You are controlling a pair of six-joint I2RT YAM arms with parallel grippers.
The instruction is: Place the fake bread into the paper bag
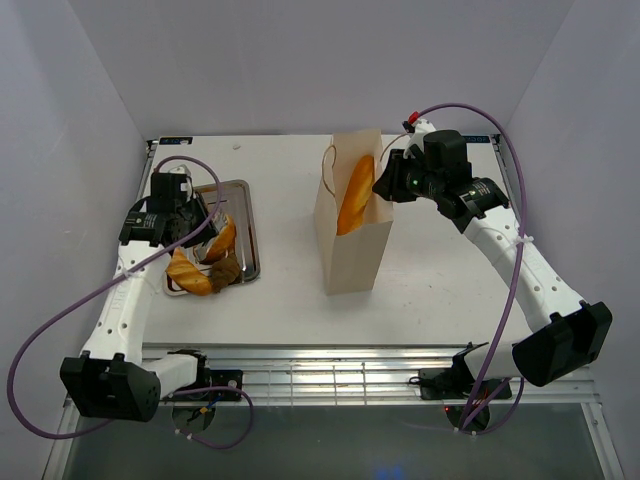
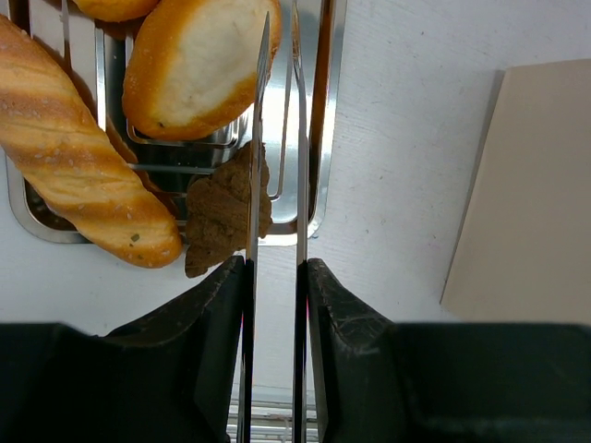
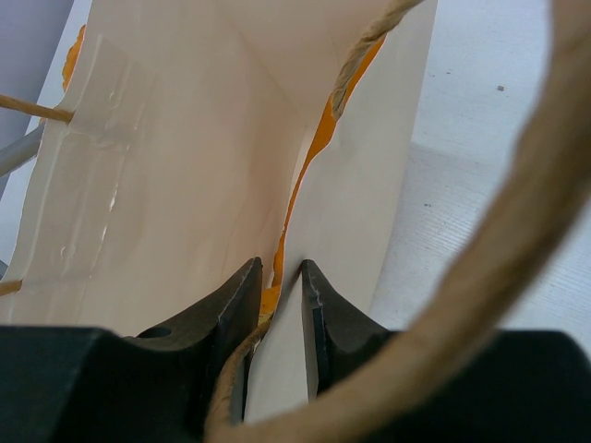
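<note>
My left gripper hangs over a metal tray [image 1: 248,240] of fake breads: a twisted loaf [image 2: 83,157], a round roll [image 2: 189,69] and a brown piece [image 2: 222,212]. Its long metal prongs are slightly apart, with the roll below. The paper bag [image 1: 350,260] stands at centre, holding a long orange bread [image 1: 355,195]. My right gripper is at the bag's right rim, the paper edge running between its fingertips; whether it grips it is hard to tell.
The table [image 1: 450,290] is clear to the right of and below the bag. Grey walls bound both sides and the back.
</note>
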